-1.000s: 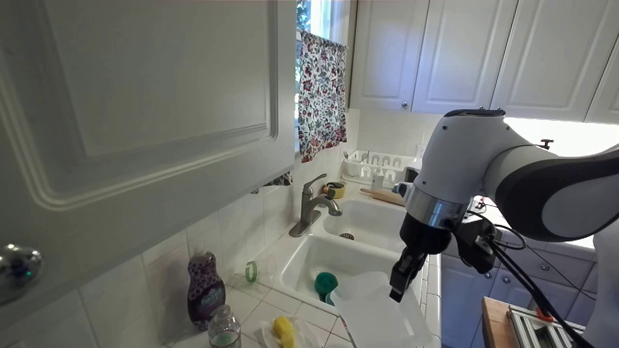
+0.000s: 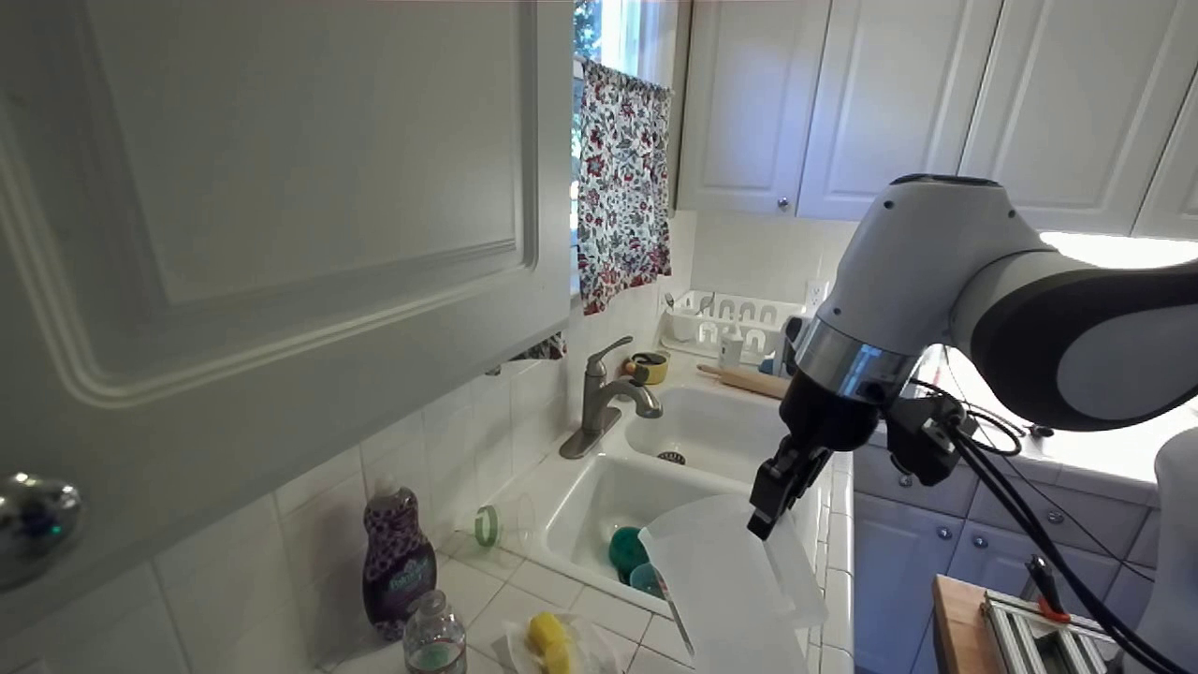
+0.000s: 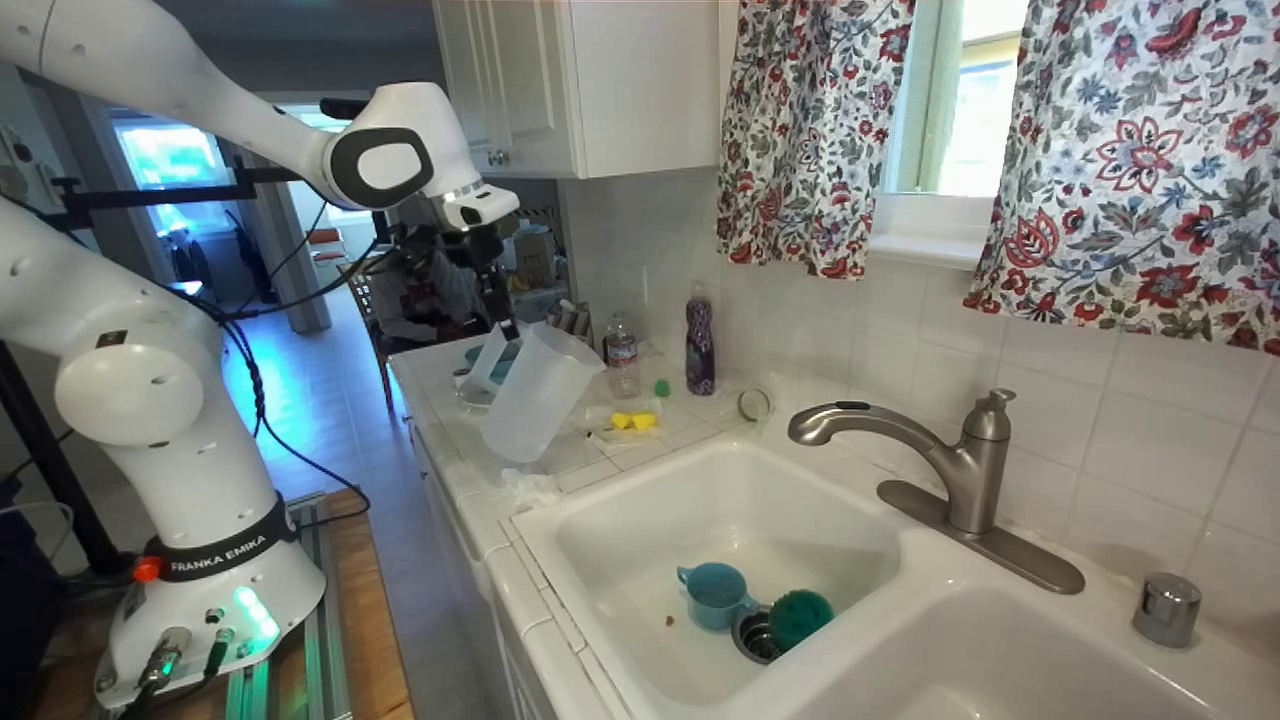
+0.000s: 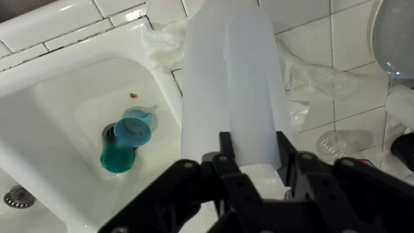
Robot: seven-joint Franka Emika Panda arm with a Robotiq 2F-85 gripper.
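A translucent white pitcher hangs tilted over the counter left of the sink in exterior view 2. My gripper is shut on its handle, one finger on each side in the wrist view. Exterior view 1 shows the gripper pointing down at the top of the pitcher, whose lower part runs out of frame. The pitcher hides part of the counter beneath it.
A blue cup and a green scrubber lie in the near sink basin. A purple soap bottle, a clear bottle and a yellow item stand or lie behind the pitcher. The faucet rises behind the sink.
My gripper has risen, and the pitcher has come up with it. More of the blue cup shows in exterior view 1 now.
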